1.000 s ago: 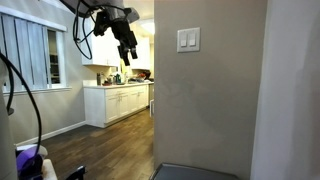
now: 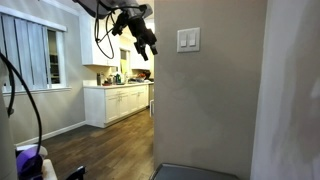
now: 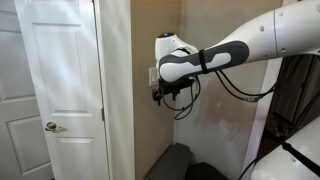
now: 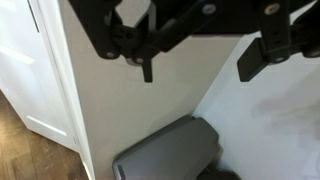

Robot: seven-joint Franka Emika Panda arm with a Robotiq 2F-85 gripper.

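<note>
My gripper [image 2: 148, 51] hangs in the air at the upper middle of exterior view 1, left of a white double light switch [image 2: 188, 40] on the grey wall. Its fingers stand apart with nothing between them. From the other side, in exterior view 2, the gripper [image 3: 165, 98] is close to the wall, and the switch plate [image 3: 153, 77] shows only in part behind the arm. The wrist view has the open gripper at the top, with bare wall beyond it; the switch is out of that view.
A dark grey lidded bin [image 4: 168, 150] stands on the floor below, against the wall. A white door [image 3: 72, 90] is to the left in exterior view 2. Kitchen cabinets [image 2: 118, 104] are far behind. Black cables [image 3: 245, 95] loop from the arm.
In exterior view 1 my gripper has moved right and slightly up, nearer in the picture to the light switch. Over the last second it has moved a little towards the switch. The surroundings look the same.
</note>
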